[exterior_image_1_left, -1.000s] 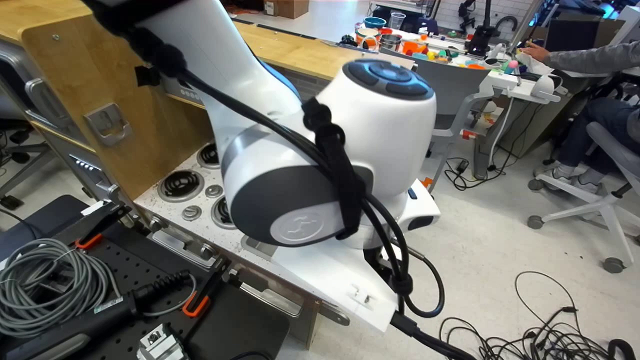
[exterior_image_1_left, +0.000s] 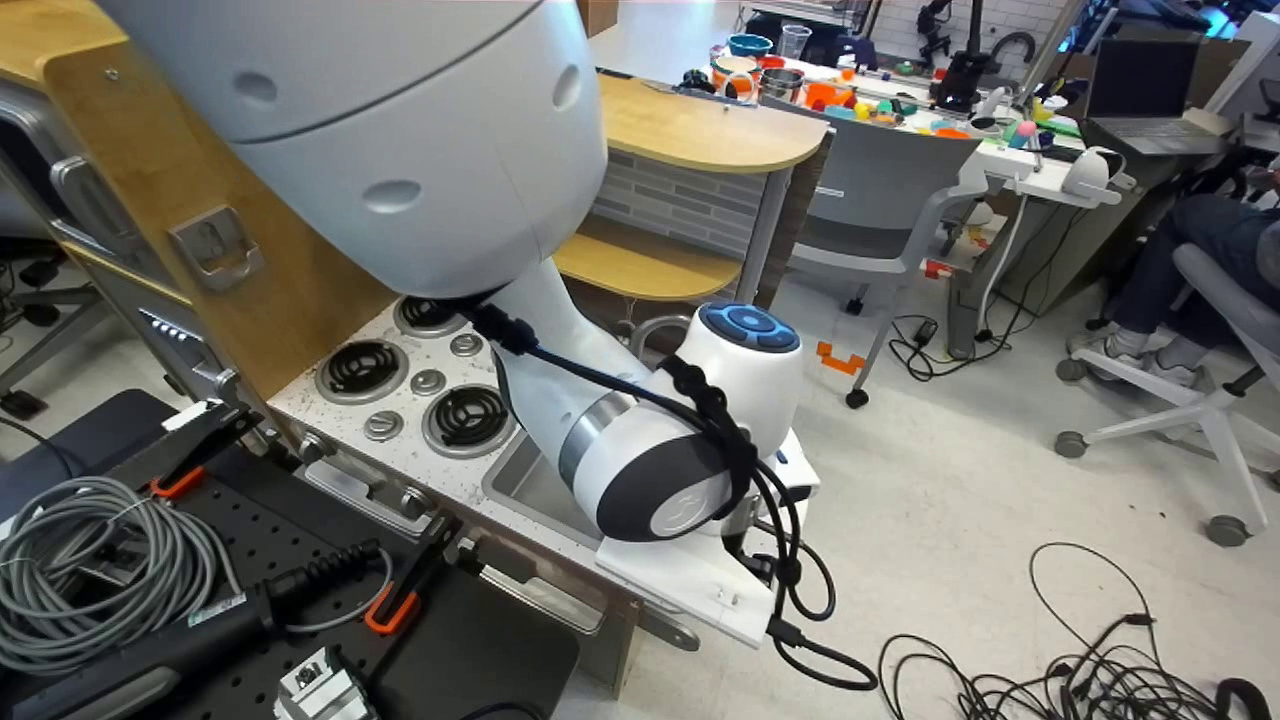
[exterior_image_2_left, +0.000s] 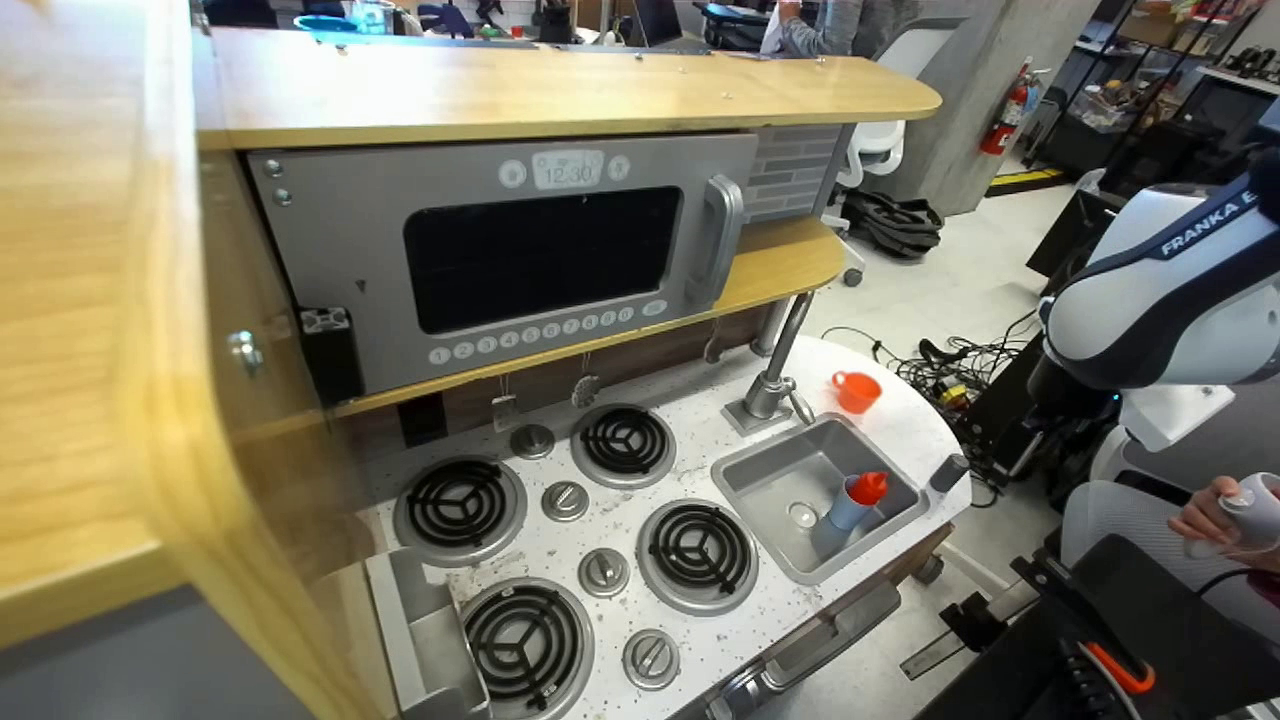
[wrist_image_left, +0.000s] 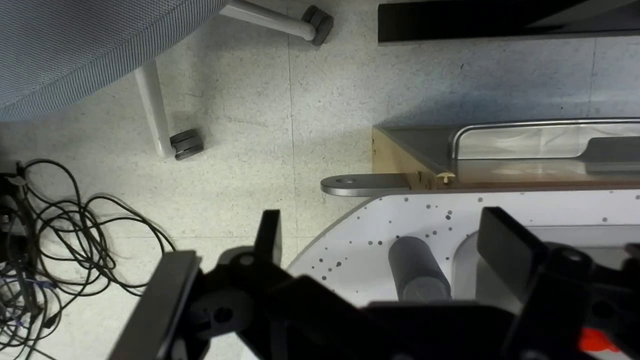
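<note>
My gripper stands open in the wrist view, its two fingers wide apart with nothing gripped. Beyond and below the fingers, a dark grey cylinder (wrist_image_left: 418, 267) lies in the gap as seen from the wrist, on the white speckled counter (wrist_image_left: 414, 210). In exterior view 2 the same cylinder (exterior_image_2_left: 949, 472) is at the counter's right edge, beside the sink (exterior_image_2_left: 744, 480). Inside the sink, a blue-grey cup (exterior_image_2_left: 847, 514) holds something red (exterior_image_2_left: 867, 487). An orange-red cup (exterior_image_2_left: 855, 391) sits behind the sink. The arm hides the gripper in exterior view 1.
A metal faucet (exterior_image_2_left: 768, 390) rises behind the sink, under a wooden shelf (exterior_image_2_left: 786, 258). Stove burners (exterior_image_2_left: 696, 554) fill the counter to the left. Past the rounded counter end is open floor with a cable tangle (wrist_image_left: 84, 234) and a chair (wrist_image_left: 90, 48).
The arm has moved down and away from exterior view 1's camera, with its wrist now lower over the sink end. More of the burners and the sink edge shows.
</note>
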